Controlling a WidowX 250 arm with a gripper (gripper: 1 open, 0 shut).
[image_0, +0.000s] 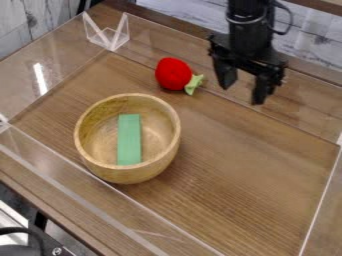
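The black robot arm hangs at the top right, its gripper (243, 70) over the table to the right of a red object (173, 74) with a small green part on its right. Its fingers are dark and blurred, with a clear gap between them. A tan bowl (163, 132) at lower left holds a green block (128, 139) lying lengthwise.
A clear plastic container (107, 28) stands at the back left near the table edge. The right and front parts of the wooden table (241, 190) are clear. Dark cabling shows at the lower left corner.
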